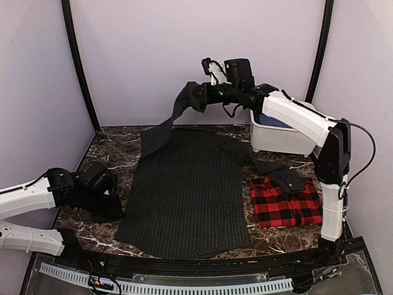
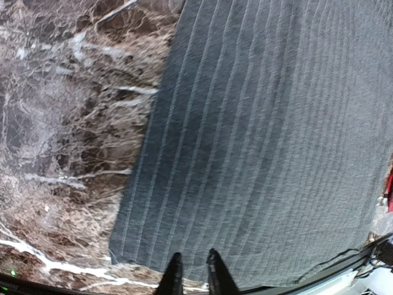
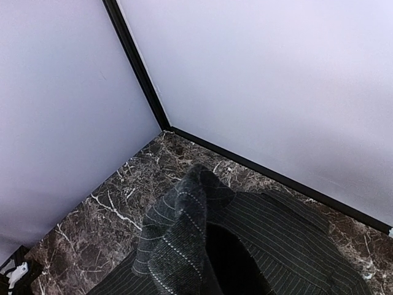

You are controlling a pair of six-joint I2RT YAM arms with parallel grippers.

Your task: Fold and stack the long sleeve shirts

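Note:
A dark pinstriped shirt (image 1: pixel 187 190) lies spread over the middle of the table, its hem toward the front edge. One of its sleeves (image 1: pixel 161 136) is lifted off at the back left, and my right gripper (image 1: pixel 204 93) is shut on the raised cloth. In the right wrist view, the bunched sleeve (image 3: pixel 178 233) covers the fingertips. My left gripper is part open above the shirt's lower left corner, with no cloth between its fingers. The other sleeve (image 1: pixel 270 169) reaches right, its cuff resting on a folded red-and-black checked shirt (image 1: pixel 285 208).
A white bin (image 1: pixel 282 140) with blue cloth inside stands at the back right, beneath the right arm. Bare marble tabletop (image 1: pixel 113 147) shows left of the shirt. Pale walls close in the back and sides.

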